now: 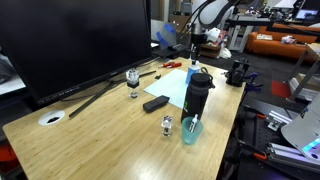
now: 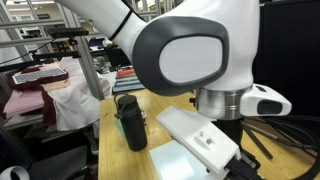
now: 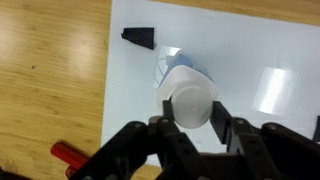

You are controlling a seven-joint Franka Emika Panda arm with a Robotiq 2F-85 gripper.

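In the wrist view a round, pale, white-topped object [image 3: 192, 105] sits between the fingertips of my gripper, which is shut on it. Below and behind it is a rounded, white-and-blue shape [image 3: 180, 75]; whether the two are one piece I cannot tell. A white sheet [image 3: 130, 90] lies underneath. In exterior view 1 the gripper [image 1: 196, 52] is small, at the far end of the table, just above a blue object [image 1: 193, 74]. The arm's white housing hides the fingertips in exterior view 2.
A tall black canister [image 1: 198, 98] stands near the gripper, with a green cup [image 1: 190, 134] in front. A black block [image 1: 156, 103] and a small silver item [image 1: 167, 125] lie on the table. A large black screen [image 1: 75, 45] stands behind. The left tabletop is clear.
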